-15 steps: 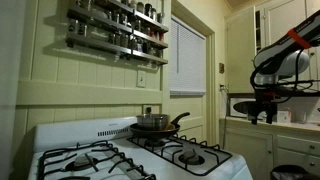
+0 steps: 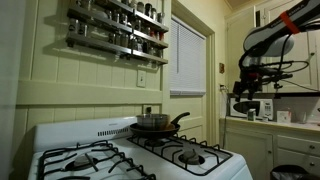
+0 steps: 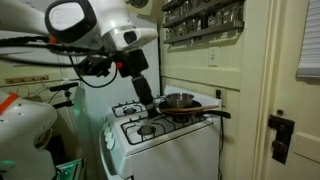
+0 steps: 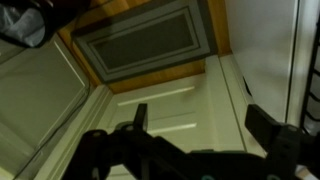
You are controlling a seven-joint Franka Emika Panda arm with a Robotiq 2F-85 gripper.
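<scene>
My gripper is open in the wrist view, its two dark fingers (image 4: pixel 262 124) well apart and nothing between them. Beyond them are a pale panelled door or cabinet front and the floor. In exterior view 1, the gripper (image 2: pixel 243 98) hangs in the air at the right, before the far counter and away from the stove. Exterior view 2 has the white arm (image 3: pixel 95 35) large in the foreground. A dark pan (image 2: pixel 155 122) rests on the back burners of the white stove (image 2: pixel 90 130); its handle points right.
Spice racks (image 2: pixel 115 30) hang on the wall above the stove. At the right stands a counter (image 2: pixel 270 125) with small items over cabinets. The front burner grates (image 2: pixel 90 158) are bare. A patterned rug (image 4: pixel 150 43) lies on the wooden floor.
In exterior view 1, the arm and gripper have moved up and to the left, and appear larger. The pan and stove have stayed put.
</scene>
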